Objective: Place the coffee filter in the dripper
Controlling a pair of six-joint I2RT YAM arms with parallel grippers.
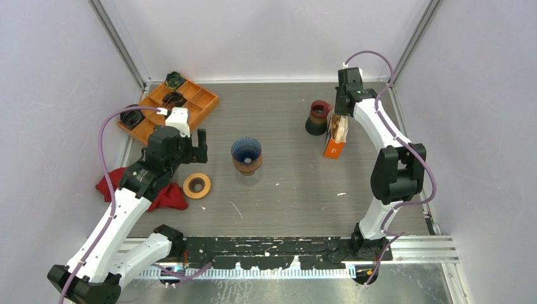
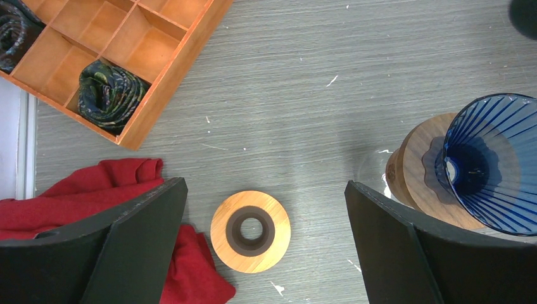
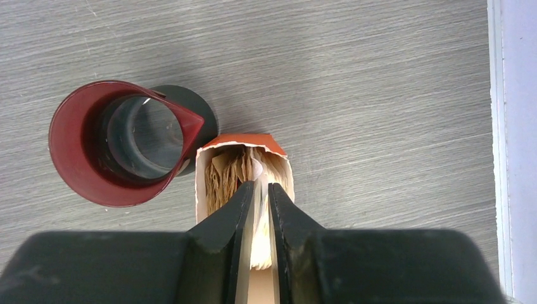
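Observation:
The blue ribbed dripper stands near the table's middle on a wooden collar; the left wrist view shows its open mouth, with no filter inside. My left gripper is open and empty, to the left of the dripper. An orange box at the right holds brown and white paper filters. My right gripper is over the box's open top, its fingers close together with a narrow gap. Pale paper shows in line with that gap; whether any filter is pinched there cannot be told.
A dark carafe with a red rim stands right beside the box. On the left are a wooden ring, a red cloth and an orange compartment tray. Table space between dripper and box is clear.

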